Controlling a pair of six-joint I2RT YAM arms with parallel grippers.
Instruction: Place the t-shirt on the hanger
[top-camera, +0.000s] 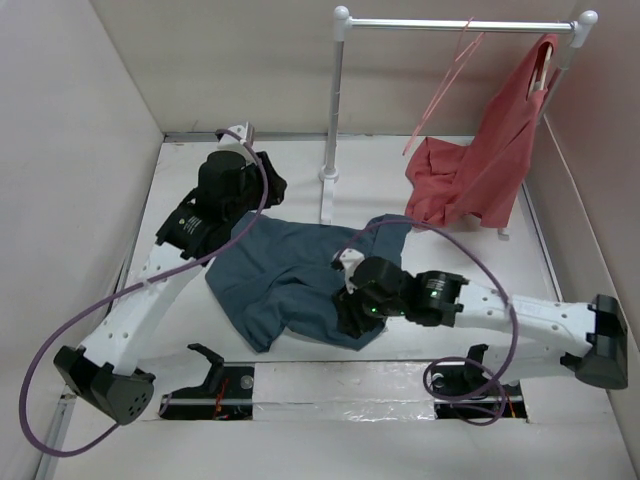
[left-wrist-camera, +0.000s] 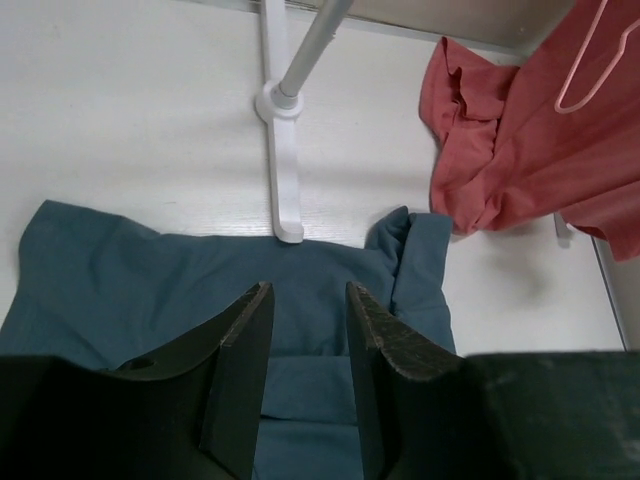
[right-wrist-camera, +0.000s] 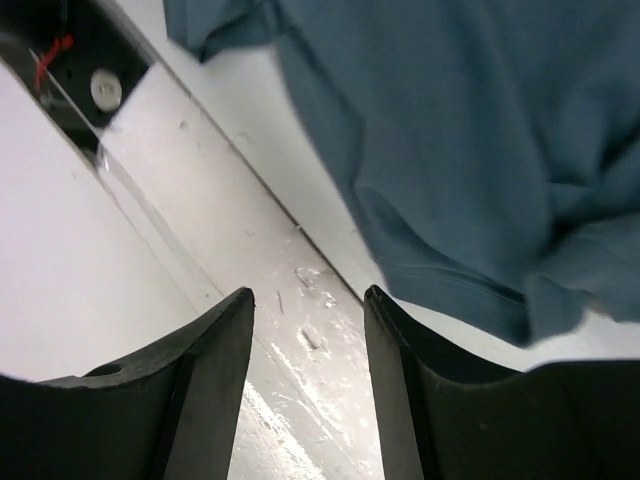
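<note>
A dark teal t-shirt (top-camera: 270, 280) lies crumpled on the white floor below the rack. My left gripper (top-camera: 275, 195) hangs above its upper left; in its wrist view the two fingertips (left-wrist-camera: 258, 297) are part open over the cloth. My right gripper (top-camera: 345, 310) is over the lower right of the shirt, open, with empty space between its fingers in the right wrist view. Pink wire hangers (top-camera: 445, 85) hang from the rail (top-camera: 440, 25).
A red cloth (top-camera: 490, 150) hangs at the rack's right end, partly resting on the floor. The rack's post and white foot (top-camera: 326, 200) stand just behind the shirt.
</note>
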